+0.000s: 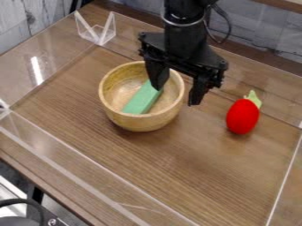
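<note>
My black gripper (182, 76) hangs open above the right rim of a tan bowl (139, 120), its fingers pointing down on either side. In the bowl lies a light green elongated object (144, 101), partly hidden behind the gripper's left side. Nothing shows held between the fingers.
A red object with a pale green top (242, 117) lies on the wooden table (141, 177) to the right of the bowl. A clear plastic item (99, 26) stands at the back left. The front of the table is clear.
</note>
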